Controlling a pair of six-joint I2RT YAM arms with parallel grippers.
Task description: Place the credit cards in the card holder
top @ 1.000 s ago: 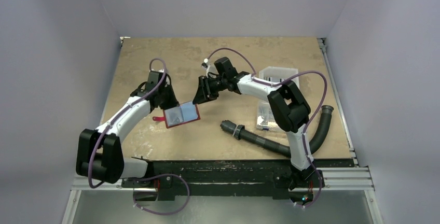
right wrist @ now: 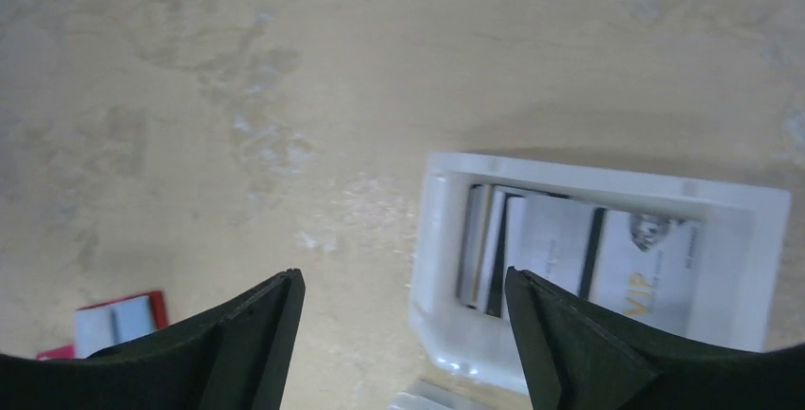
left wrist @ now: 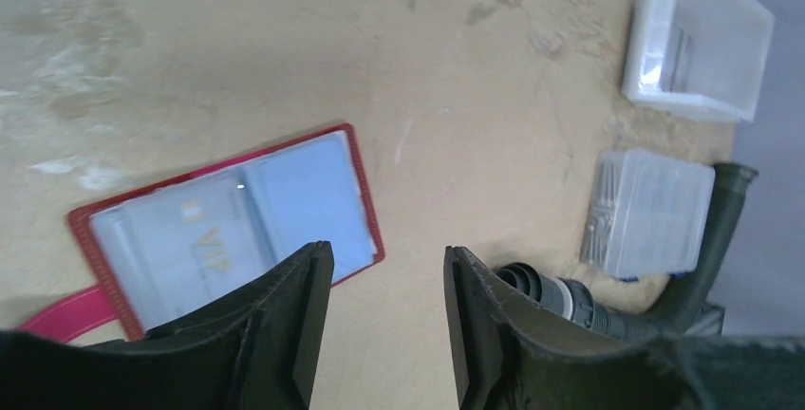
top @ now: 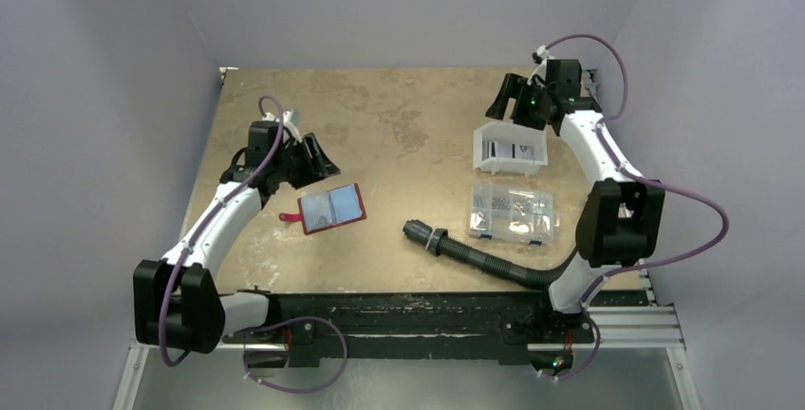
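Note:
The red-edged card holder (top: 348,203) lies spread flat on the left of the table, its pink strap pointing left. In its left half a pale card (left wrist: 204,249) marked VIP shows under the clear sleeve; the other half looks plain blue. Above and just behind the holder hangs my left gripper, open and empty. At the back right, my right gripper is over the edge of a white bin, its fingers apart and nothing between them. Inside that bin (right wrist: 608,177) are several cards, among them a VIP card (right wrist: 650,268) lying flat and others standing along its left side.
In front of the white bin sits a clear lidded case (top: 513,213). A dark ribbed hose (top: 484,260) runs along the front right. Between holder and bin the tabletop (top: 408,135) is bare.
My right arm has swung from beside the holder to the bin at the right. The left gripper has risen off the holder, after dipping onto its left half.

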